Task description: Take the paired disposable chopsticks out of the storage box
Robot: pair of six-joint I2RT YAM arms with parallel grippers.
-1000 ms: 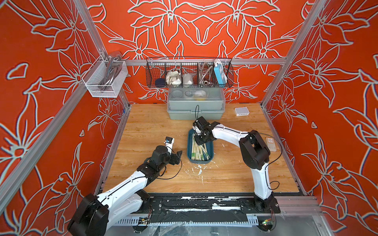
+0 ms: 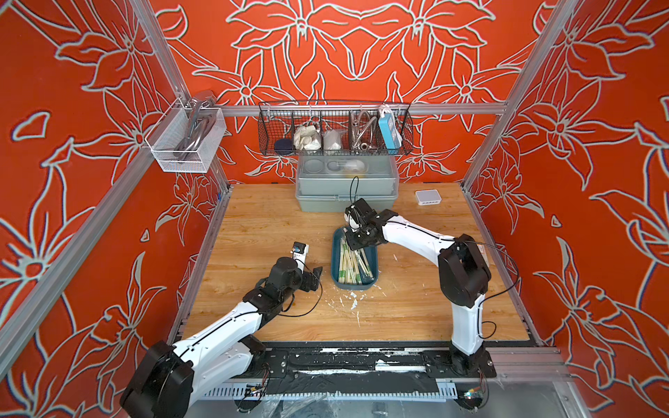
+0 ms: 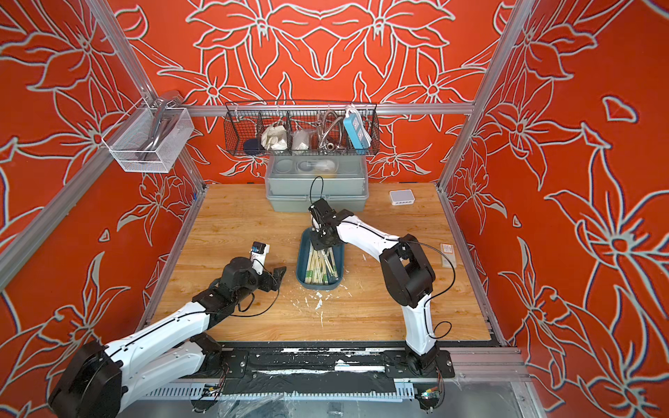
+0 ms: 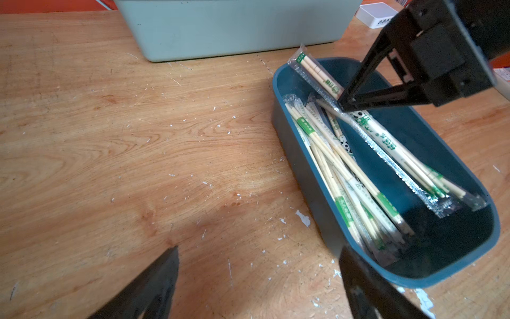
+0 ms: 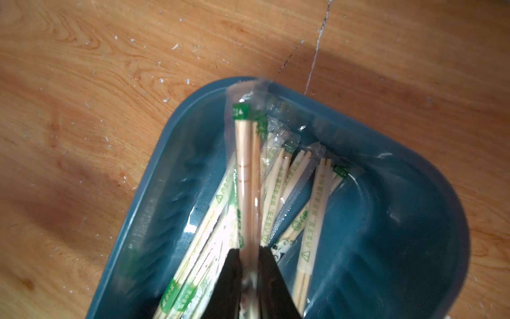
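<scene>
In the left wrist view the blue storage box (image 4: 297, 143) holds several wrapped chopstick pairs (image 4: 350, 175). My right gripper is over the box, shut on two wrapped chopstick pairs (image 4: 321, 77). Those pairs' far ends rise above the box rim, while their lower ends still slope down inside the box. From the right wrist view, the held pairs run up from between the fingertips, above the other pairs. My left gripper stands open left of the box, with nothing between its fingers.
Behind the box stands a grey-green container (image 2: 348, 202) with a clear lid. A white device (image 2: 428, 197) lies at the back right. The table (image 2: 258, 216) left of the box is bare, with small white flakes near the box's front.
My right gripper has moved slightly toward the back, and its forearm has shifted right. The left arm and the box have stayed in place.
</scene>
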